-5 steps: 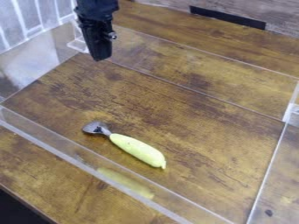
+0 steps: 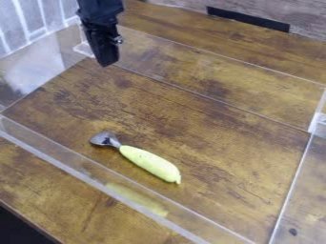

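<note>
My gripper [image 2: 106, 55] is a dark shape hanging at the upper left, above the back-left part of the wooden surface. It looks shut, with nothing visible between its fingers, though it is small and dark. Below and to the right, a pale yellow banana-like object [image 2: 151, 164] lies on the wood, its upper-left end meeting a small metal scoop or spoon head [image 2: 105, 140]. The gripper is well apart from both.
Clear plastic walls [image 2: 311, 172] border the wooden surface [image 2: 192, 114] on the sides and front. The middle and back right of the surface are free.
The gripper has shifted very slightly at the upper left. The objects on the wood have not moved.
</note>
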